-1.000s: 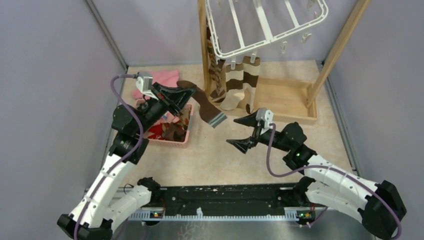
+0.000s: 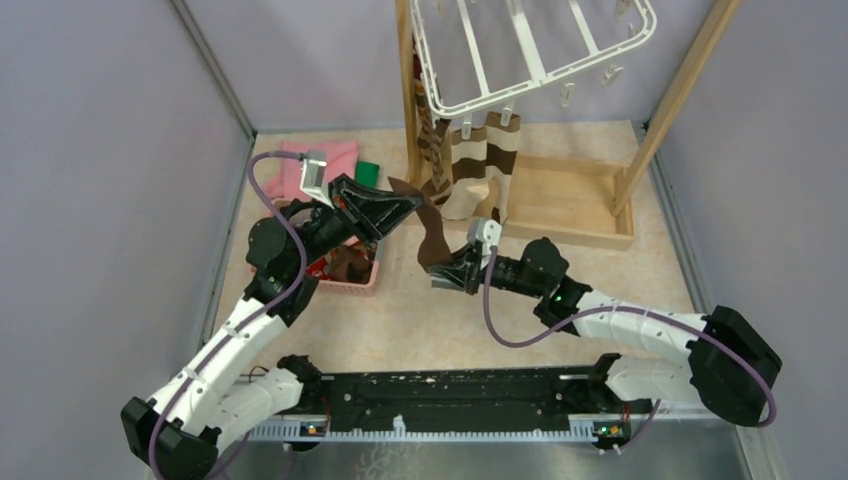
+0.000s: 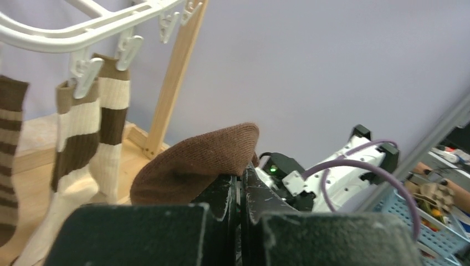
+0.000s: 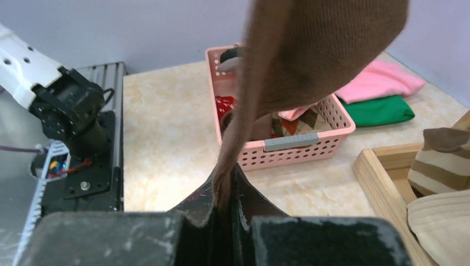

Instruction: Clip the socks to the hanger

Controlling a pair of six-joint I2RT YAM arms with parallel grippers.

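A brown sock (image 2: 432, 235) is stretched between my two grippers in the top view. My left gripper (image 2: 418, 202) is shut on its foot part, and brown cloth (image 3: 199, 160) folds over the fingertips in the left wrist view. Lower down, my right gripper (image 2: 444, 268) is shut on the sock near its cuff; the cloth runs in between the fingers in the right wrist view. The white hanger (image 2: 500, 97) is above and behind both grippers. Striped socks (image 2: 467, 170) hang from its clips at the left end; clips (image 2: 568, 95) to the right are empty.
A pink basket (image 4: 288, 158) of socks stands under the left arm, with pink (image 4: 382, 80) and green cloths (image 4: 379, 111) behind it. A wooden tray (image 2: 570, 190) and post (image 2: 680, 100) belong to the hanger's stand. The front table area is clear.
My left gripper carried the sock rightward, away from the basket. The right gripper, formerly open and apart, is now further left and shut on the sock's lower part.
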